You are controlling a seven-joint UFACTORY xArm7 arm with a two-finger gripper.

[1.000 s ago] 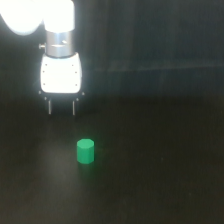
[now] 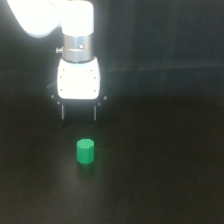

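Observation:
A small green cylinder (image 2: 85,152) stands upright on the dark surface, left of the middle of the view. Behind and a little above it hangs my gripper (image 2: 79,114), white with two thin fingers pointing down. The fingers are spread wide, and only empty space shows between them. Between the fingertips and the top of the cylinder there is a visible gap.
The dark table (image 2: 160,165) is bare around the cylinder, with wide free room to the right and in front. A dark backdrop (image 2: 160,45) closes off the rear.
The arm has shifted to the right and slightly lower in the view, so the gripper is closer to the cylinder. The cylinder has stayed in place.

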